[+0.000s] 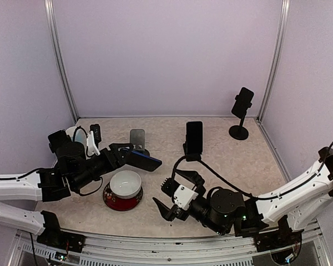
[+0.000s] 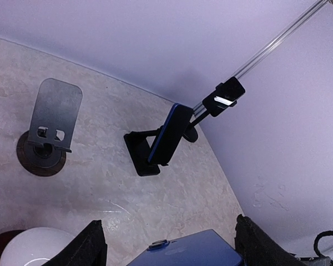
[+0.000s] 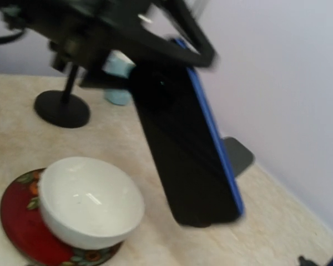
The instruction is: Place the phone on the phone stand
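My left gripper (image 1: 125, 151) is shut on a dark phone with a blue edge (image 1: 144, 161), held tilted above the bowl; in the right wrist view the phone (image 3: 186, 149) hangs from its fingers, and in the left wrist view its end (image 2: 188, 249) shows at the bottom. An empty grey phone stand (image 1: 137, 138) (image 2: 53, 113) stands behind it on a round base. My right gripper (image 1: 175, 197) is open below and right of the phone, nothing between its fingers.
A white bowl (image 1: 125, 184) sits on a red plate (image 1: 119, 204). Occupied black stands (image 1: 193, 138) (image 1: 238, 111) stand at centre and back right; another dark holder (image 1: 60, 138) and a cup are at left. The right front table is fairly clear.
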